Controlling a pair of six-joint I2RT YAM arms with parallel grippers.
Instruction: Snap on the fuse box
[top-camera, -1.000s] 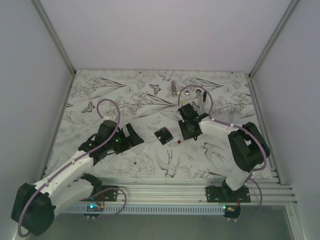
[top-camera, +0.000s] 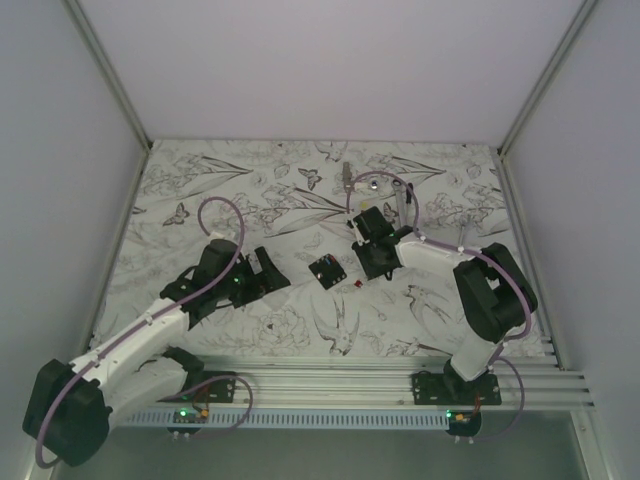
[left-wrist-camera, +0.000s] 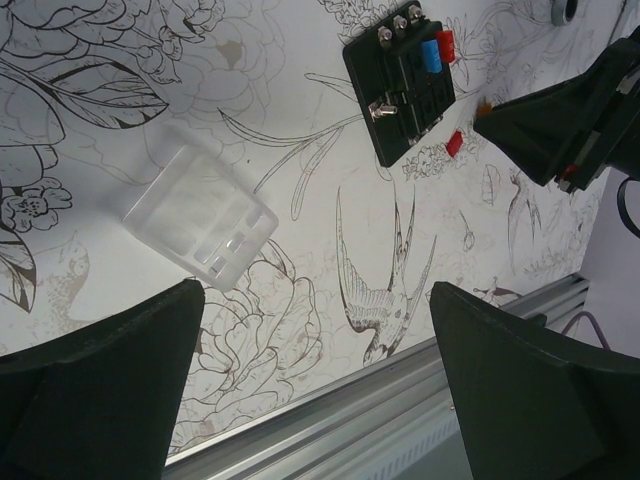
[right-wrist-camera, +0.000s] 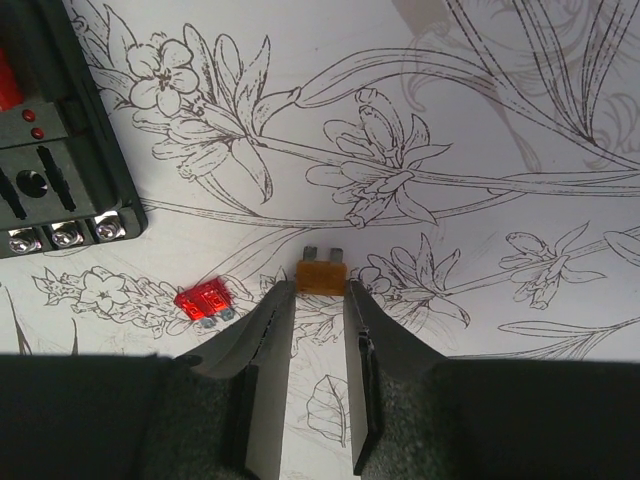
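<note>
The black fuse box (top-camera: 327, 270) lies mid-table, also in the left wrist view (left-wrist-camera: 395, 125) and at upper left of the right wrist view (right-wrist-camera: 70, 170), with red and blue fuses on it. An orange fuse (right-wrist-camera: 321, 279) sits between the fingertips of my right gripper; whether they grip it is unclear. A red fuse (right-wrist-camera: 202, 298) lies on the table just left of them. My left gripper (top-camera: 262, 275) is open, left of the box, with nothing between its fingers.
A clear plastic container (left-wrist-camera: 175, 220) lies below my left gripper. Several small tools (top-camera: 400, 195) lie at the back right. The table's front rail (top-camera: 320, 365) edges the workspace; the rest is mostly clear.
My right gripper has shifted slightly left toward the fuse box in the top view. The left arm has moved very slightly.
</note>
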